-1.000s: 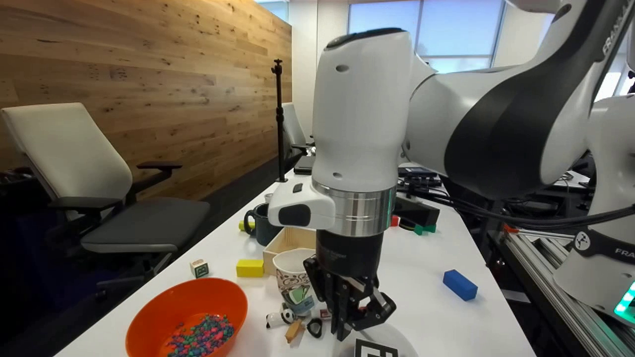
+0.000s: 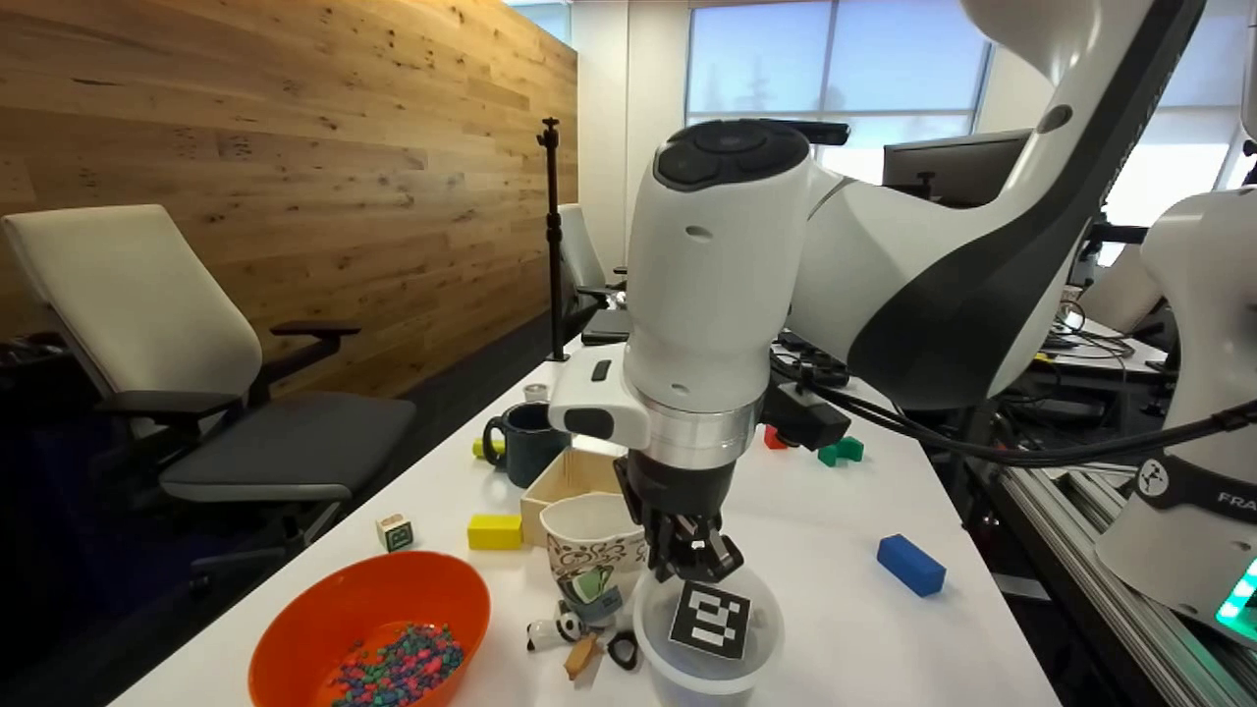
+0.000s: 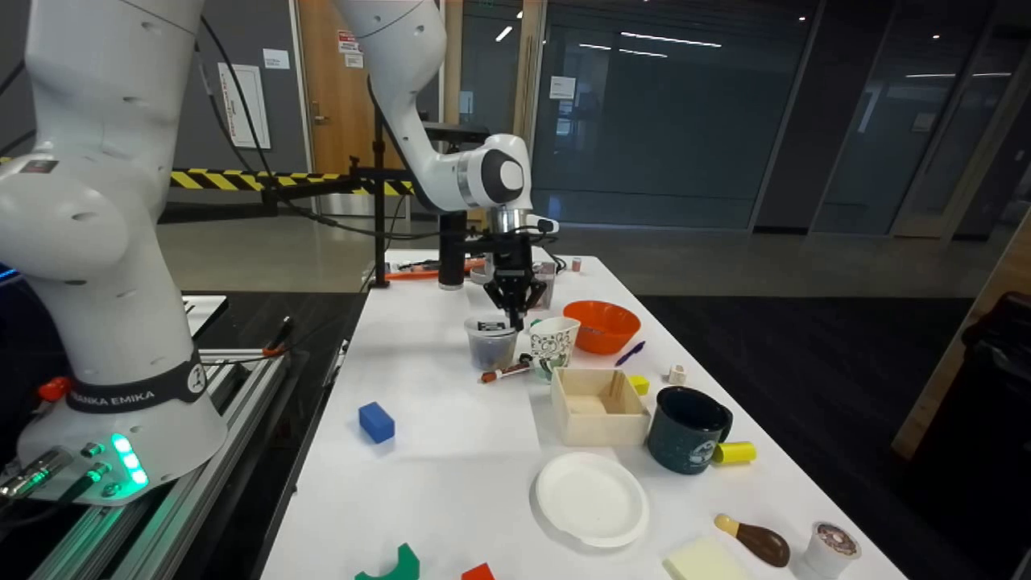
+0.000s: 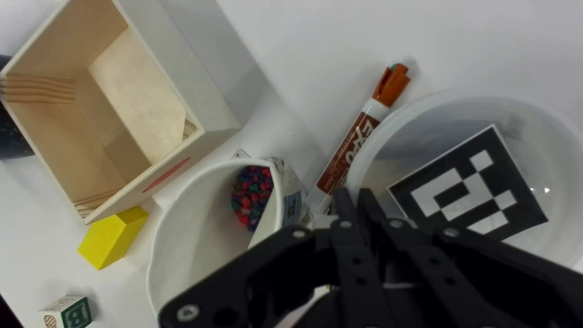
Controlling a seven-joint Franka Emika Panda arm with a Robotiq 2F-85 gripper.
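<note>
A translucent plastic tub (image 2: 763, 636) has a black-and-white patterned card (image 2: 710, 621) lying inside it. My gripper (image 2: 662, 571) points down at the tub's left rim, shut on it. Seen from the wrist, my gripper has its fingers together at the near-left edge of the tub (image 4: 464, 98); the exact contact is partly hidden by the fingers. Exterior view 2 has the tub (image 3: 490, 350) close beside a patterned paper cup (image 3: 553, 338). Whether the tub rests on the table or is slightly raised, I cannot tell.
An Expo marker (image 4: 355, 139) lies between tub and cup. Nearby are a wooden box (image 4: 196, 98), a yellow block (image 4: 112, 238), an orange bowl (image 2: 289, 625) and small toys. Apart from a blue block (image 2: 910, 566), the table's robot-base side is mostly clear.
The tub and my gripper have moved together, away from exterior camera 1 and slightly left. The tub is now closer to the paper cup. Other objects look unmoved.
</note>
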